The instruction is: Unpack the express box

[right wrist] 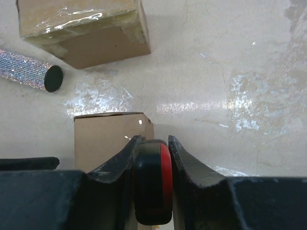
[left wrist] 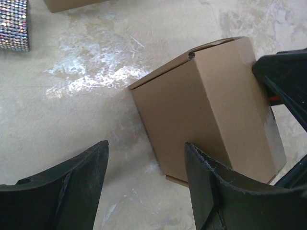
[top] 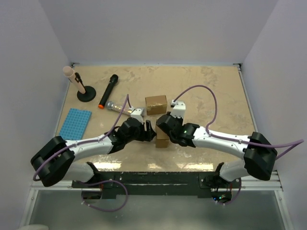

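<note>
A cardboard box (top: 161, 141) stands below the centre of the table, between my two grippers; its brown sides fill the right of the left wrist view (left wrist: 237, 96). In the right wrist view, my right gripper is shut on a small black-and-red tool (right wrist: 152, 182) over that box (right wrist: 103, 134). My left gripper (top: 149, 132) is at the box's left side; in the left wrist view its two fingers (left wrist: 72, 182) lie apart, one in front of the box, and I cannot tell whether it grips anything.
Behind lies a taped box (top: 156, 105). To the left are a glittery cylinder (top: 116, 106), a black microphone (top: 109, 88), a lamp-like stand (top: 86, 94) and a blue mat (top: 74, 124). The table's back right is clear.
</note>
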